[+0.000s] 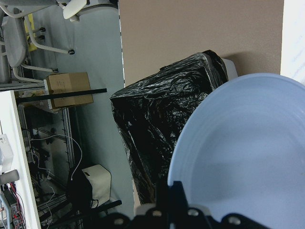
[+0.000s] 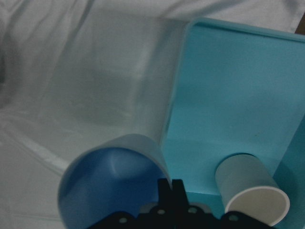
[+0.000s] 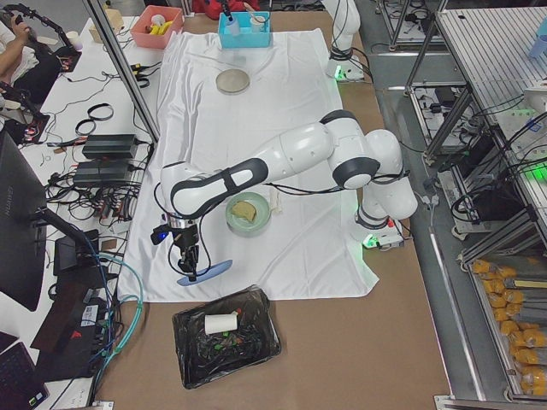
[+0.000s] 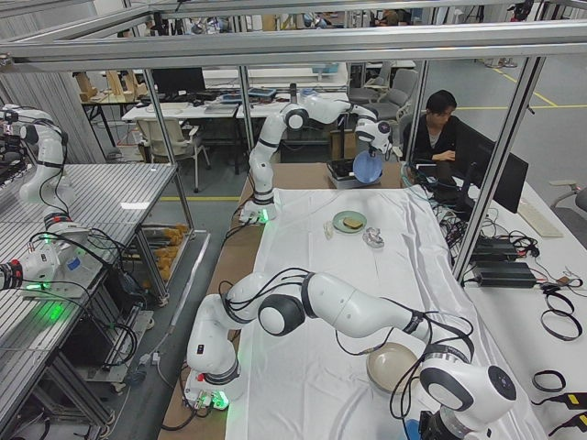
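Observation:
My left gripper is shut on the rim of a light blue plate [image 1: 238,138]; in the camera left view the plate [image 3: 212,272] is seen tilted nearly edge-on, beside a black-lined bin [image 3: 248,359]. My right gripper is shut on the rim of a blue cup [image 2: 107,188], held at the edge of a light blue tray [image 2: 233,86], which holds a white cup [image 2: 245,183]. A green plate [image 3: 235,220] with a yellow item lies on the cloth.
A beige plate [image 3: 232,80] lies on the cloth [image 3: 291,102]. A red basket [image 3: 156,26] with items stands beside the tray. Cables and monitors crowd the left table, and metal frames stand to the right.

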